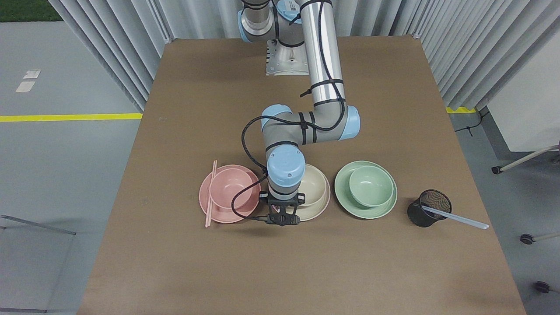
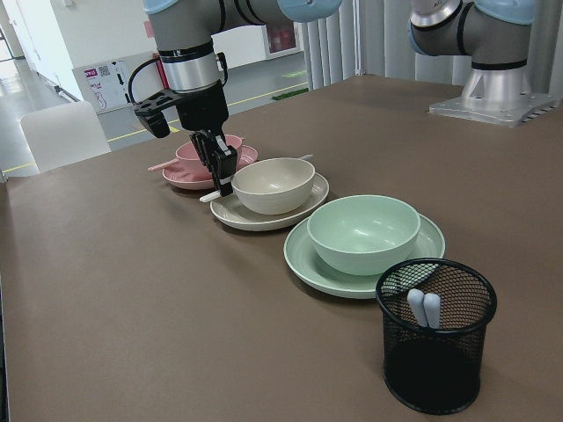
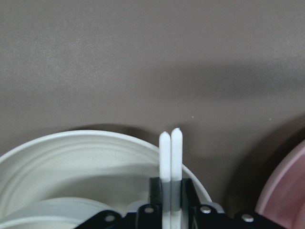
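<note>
My gripper (image 2: 220, 185) is down at the rim of the cream plate (image 2: 251, 220), which holds a cream bowl (image 2: 273, 189). In the wrist view a pair of white chopsticks (image 3: 176, 152) runs up between the black fingers, which appear closed around them, over the plate's edge (image 3: 76, 138). A pink bowl on a pink plate (image 1: 225, 212), with pink chopsticks (image 1: 208, 210) on it, is beside the gripper. From the front, the arm hides part of the cream set.
A green bowl (image 1: 370, 186) on a green plate (image 1: 346, 199) sits right of the cream set. A black mesh cup (image 1: 420, 215) holding light sticks (image 1: 459, 218) stands further right. The table's front and back are clear.
</note>
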